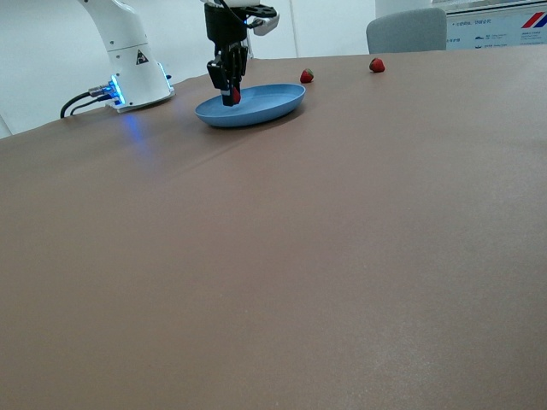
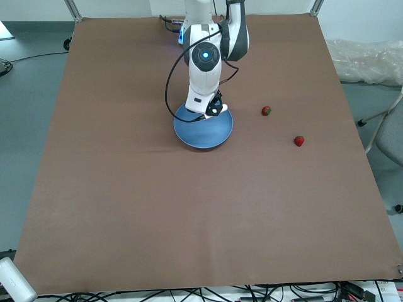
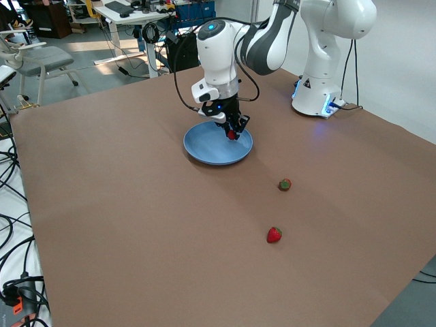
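My gripper (image 3: 231, 133) hangs over the blue plate (image 2: 203, 135), low at it. A red strawberry (image 1: 236, 96) is at its fingertips, partly hidden by them; whether the fingers grip it is unclear. Two more strawberries lie on the brown table to the side of the plate: one nearer the plate (image 3: 285, 184), one farther away (image 3: 274, 235). In the camera left view the fingertips are hidden behind the white wrist housing.
The brown table (image 2: 201, 214) is otherwise clear, with wide free room. The robot base (image 3: 313, 99) stands behind the plate at the table's back, with cables. Cables and equipment line one table edge, and a grey chair stands beside another.
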